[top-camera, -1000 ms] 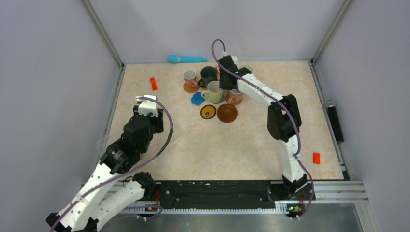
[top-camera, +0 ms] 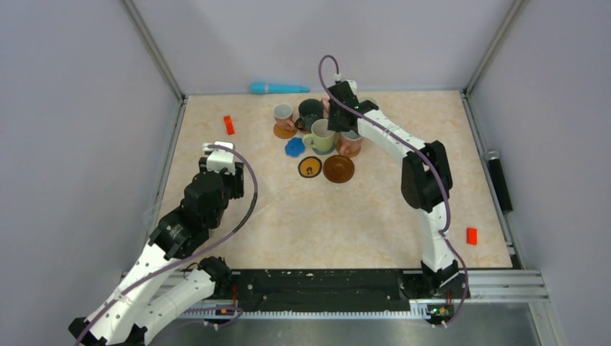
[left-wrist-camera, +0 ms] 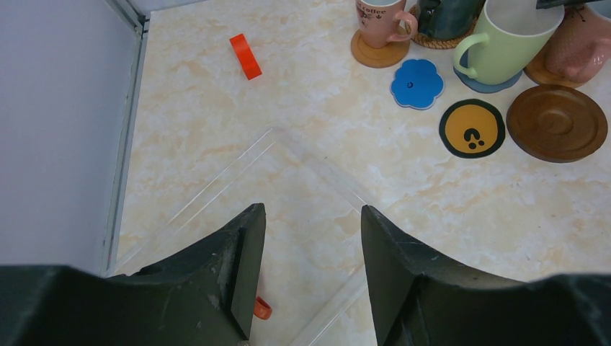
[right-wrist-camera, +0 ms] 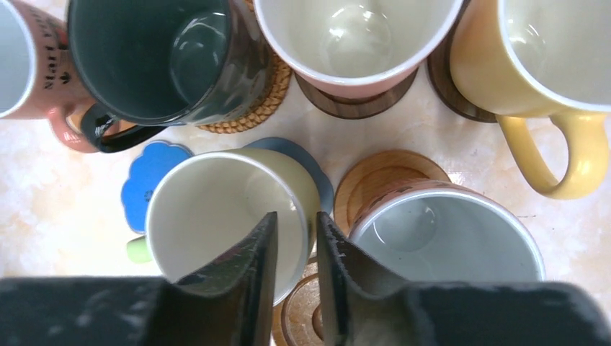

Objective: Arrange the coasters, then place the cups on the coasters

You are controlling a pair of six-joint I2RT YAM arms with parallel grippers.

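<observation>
The light green cup (top-camera: 322,135) stands upright at the middle of the mug group. Under it shows part of a blue-grey coaster, also visible beyond the cup (right-wrist-camera: 198,205) in the right wrist view. My right gripper is at this cup's rim, one finger inside and the other outside. A gap shows between the inner finger and the cup wall, so the fingers are apart. Far to the left, my left gripper is open above the table with nothing between its fingers.
Close around are a dark green mug (right-wrist-camera: 155,61), pink mugs (right-wrist-camera: 447,238) and a yellow mug (right-wrist-camera: 540,72). In front lie a blue flower coaster (left-wrist-camera: 418,83), a yellow-black coaster (left-wrist-camera: 472,119) and a brown coaster (left-wrist-camera: 557,123). The middle of the table's front half is clear.
Over the last second the green cup and my right gripper have shifted slightly toward the back and to the right. The left arm has stayed still.
</observation>
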